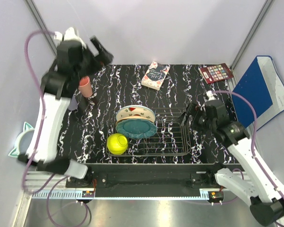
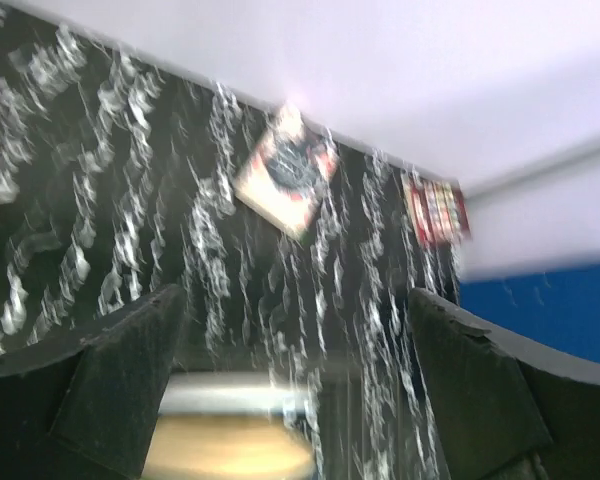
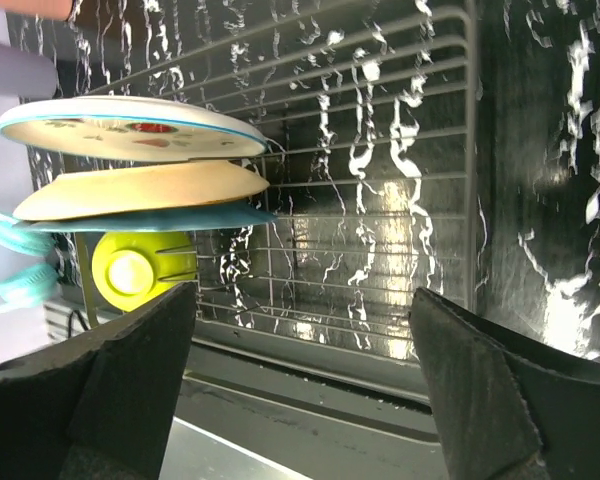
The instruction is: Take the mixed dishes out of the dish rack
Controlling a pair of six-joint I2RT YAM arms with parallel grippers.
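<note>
The dish rack point(image 1: 173, 142) holds a patterned plate point(image 1: 135, 111), a tan plate point(image 3: 140, 190) and a teal plate point(image 1: 136, 128), standing side by side, plus a yellow bowl point(image 1: 117, 144). A pink cup point(image 1: 84, 86) stands on the counter at back left. My left gripper point(image 1: 99, 49) is open and raised above the back left, motion-blurred; its wrist view shows nothing between the fingers. My right gripper point(image 1: 189, 113) is open above the rack's right end, with empty rack below it in its wrist view.
A book point(image 1: 155, 75) and a red box point(image 1: 216, 72) lie at the back; a blue board point(image 1: 251, 85) leans at right. Headphones point(image 1: 21, 142) are partly hidden by the left arm. The counter's middle back has a book on it.
</note>
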